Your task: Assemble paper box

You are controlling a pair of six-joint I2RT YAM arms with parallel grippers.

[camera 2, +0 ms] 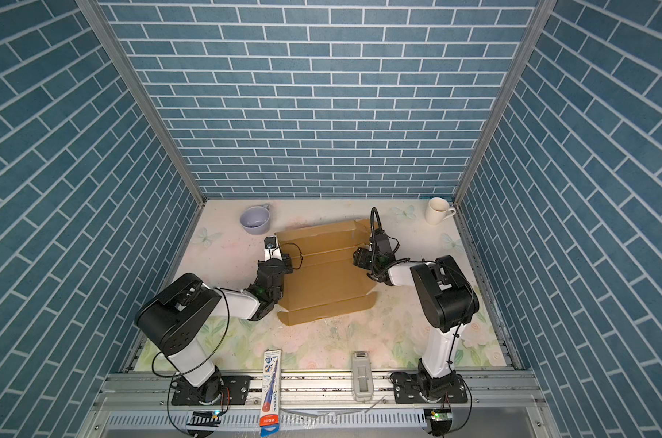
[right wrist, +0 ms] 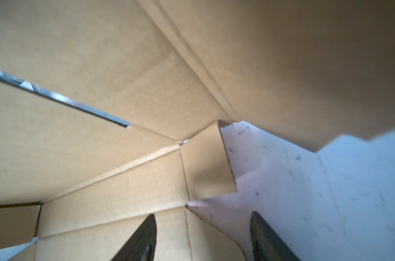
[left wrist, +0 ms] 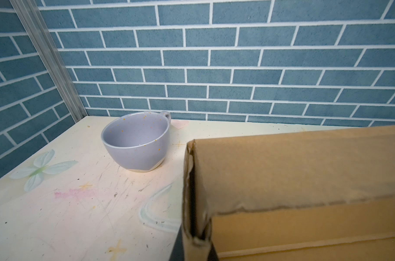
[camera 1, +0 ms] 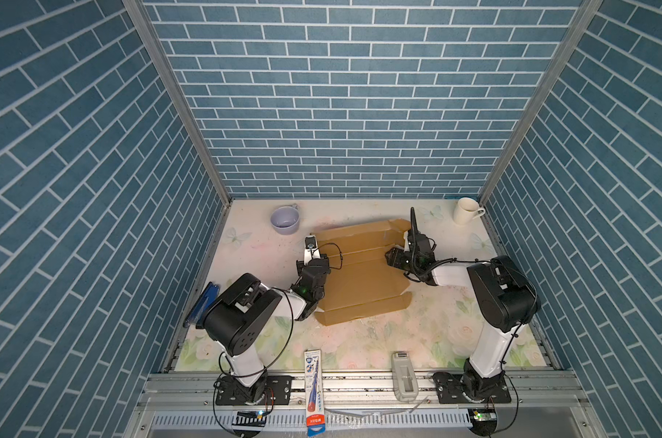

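Note:
The brown cardboard box point(camera 1: 362, 280) lies in the middle of the table, its long front and back walls partly raised. At its back left corner, my left gripper is shut on the folded cardboard flap point(left wrist: 197, 204), which stands upright between the fingertips. At the right side of the box, my right gripper is open, with its fingers point(right wrist: 146, 239) apart. Behind them in the right wrist view show box panels point(right wrist: 110, 182) and a small corner flap point(right wrist: 208, 165); whether a finger touches cardboard I cannot tell.
A lilac cup point(camera 1: 285, 219) stands behind the box on the left, and a white mug point(camera 1: 466, 211) at the back right. A packaged pen-like tool point(camera 1: 313, 390) and a grey device point(camera 1: 404, 377) lie along the front rail. Table right of the box is mostly clear.

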